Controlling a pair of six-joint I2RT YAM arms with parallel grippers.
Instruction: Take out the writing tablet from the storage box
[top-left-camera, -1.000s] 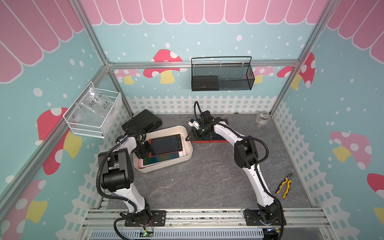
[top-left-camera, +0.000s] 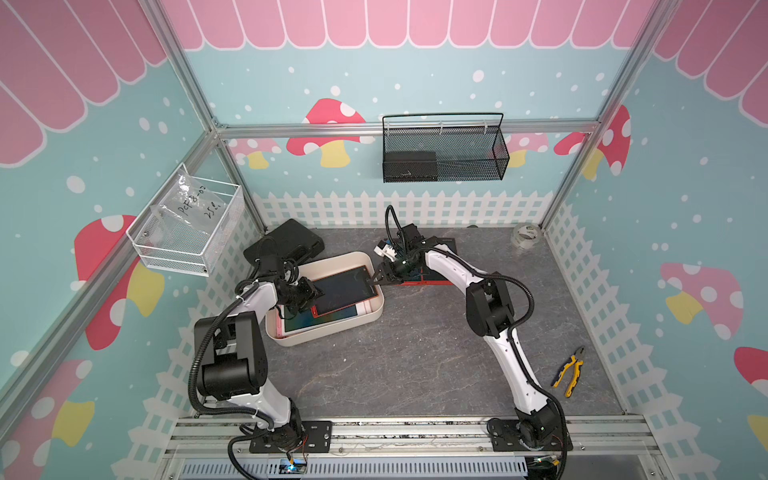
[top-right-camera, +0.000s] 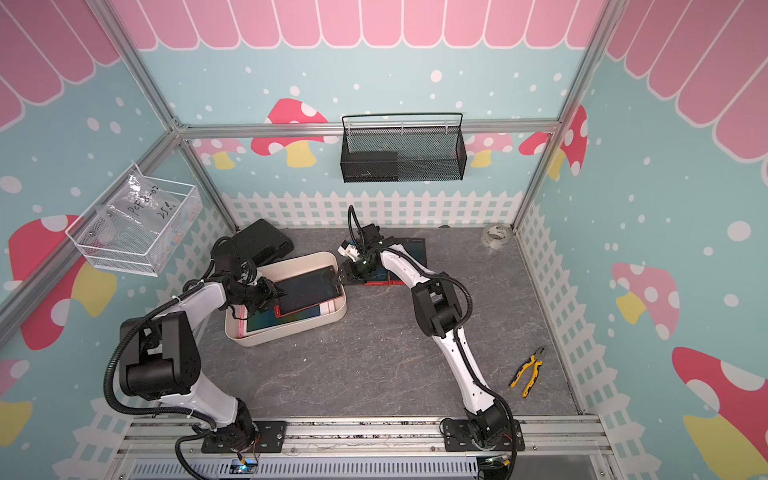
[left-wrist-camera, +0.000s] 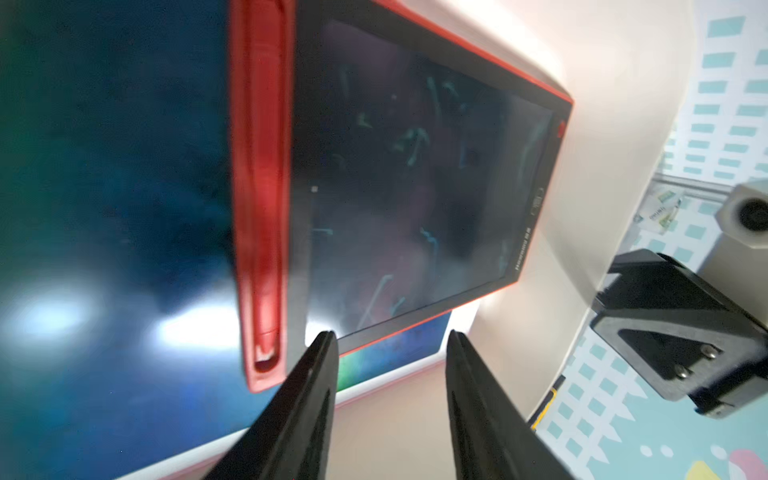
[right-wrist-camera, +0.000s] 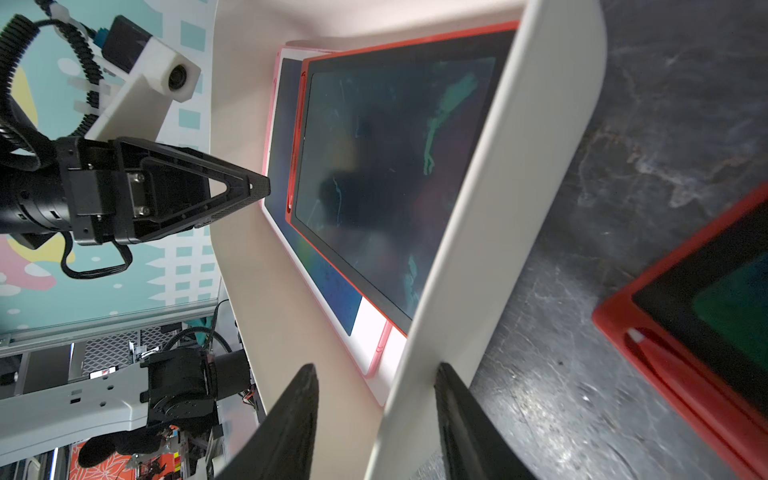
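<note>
The red-framed writing tablet (top-left-camera: 344, 289) lies in the cream storage box (top-left-camera: 336, 329), above a white-and-pink tablet (top-left-camera: 320, 320). Its right end reaches the box's right end wall, shown up close in the right wrist view. My left gripper (top-left-camera: 310, 302) is at the red tablet's left end; the left wrist view shows its fingers (left-wrist-camera: 316, 392) apart, with nothing clearly held. At the box's right end my right gripper has its fingers (right-wrist-camera: 292, 424) apart, the wall (right-wrist-camera: 472, 232) running between them in view. Whether they touch it cannot be told.
More red-framed tablets (top-left-camera: 436, 274) lie right of the box, partly under my right arm. A black case (top-left-camera: 288, 240) stands behind the box. Yellow pliers (top-left-camera: 569, 371) and a tape roll (top-left-camera: 525, 235) lie far right. The front middle of the table is clear.
The red tablet has slid right inside the box, toward its right end wall, and turned slightly. My left gripper has moved right along with it. The right arm has shifted only slightly.
</note>
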